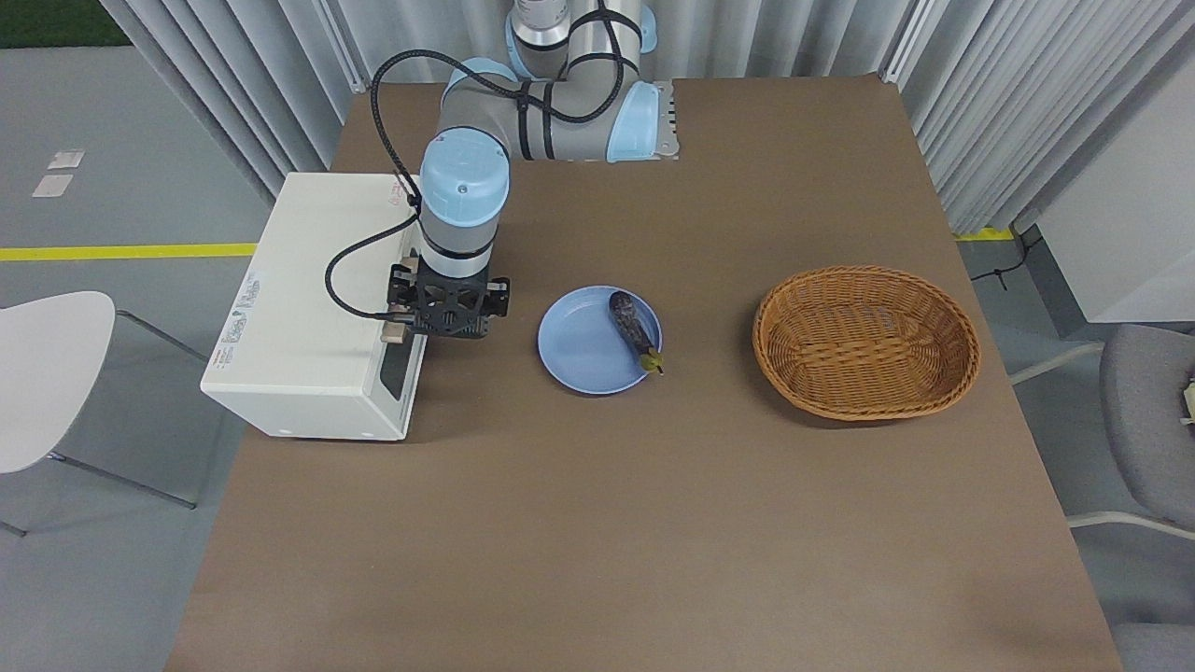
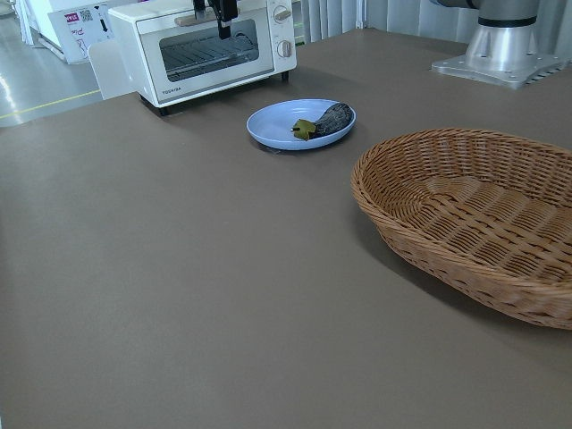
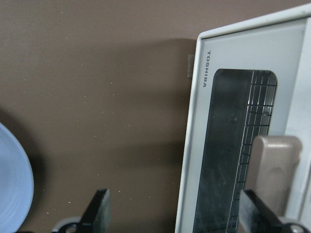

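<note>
A white Toshiba toaster oven [image 1: 300, 302] stands at the table's left, its glass door [image 2: 179, 61] shut, with a light wooden handle [image 3: 274, 170] across it. My gripper is over the oven's front, beside that handle, open with its fingers apart and nothing seen between them except table and door edge below. A blue plate [image 1: 577, 347] lies to the oven's right, holding a dark eggplant [image 1: 629, 325] with a green stem end.
A wicker basket [image 1: 863, 342] sits on the right of the table. The front of the table [image 1: 639, 538] is clear. The arm's base stands at the back.
</note>
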